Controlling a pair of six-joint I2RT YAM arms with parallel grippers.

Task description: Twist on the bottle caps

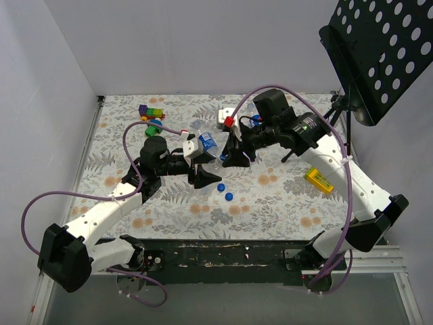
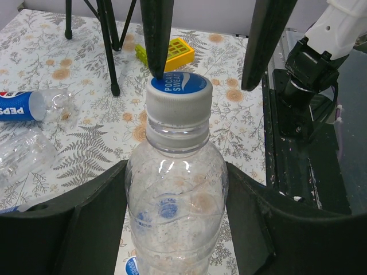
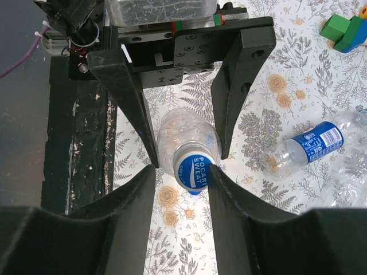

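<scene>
In the left wrist view a clear bottle [image 2: 176, 200] stands upright between the fingers of my left gripper [image 1: 215, 169], which is shut on it. A white cap [image 2: 179, 106] with a blue printed top sits over its neck. How tightly it is on cannot be told. My right gripper is part open around this cap, one finger beside its edge and a gap on the other side. Two loose blue caps, one nearer cap [image 1: 229, 196] and one farther cap [image 1: 220, 187], lie on the table. Another cap [image 2: 132, 266] shows below the held bottle.
A labelled bottle [image 3: 316, 142] lies on its side behind the grippers, with other clear bottles near it. Toy blocks [image 1: 150, 114] are at the back left, a yellow block [image 1: 318, 180] at the right. Black stand legs [image 2: 109, 46] rise from the table. The front table area is clear.
</scene>
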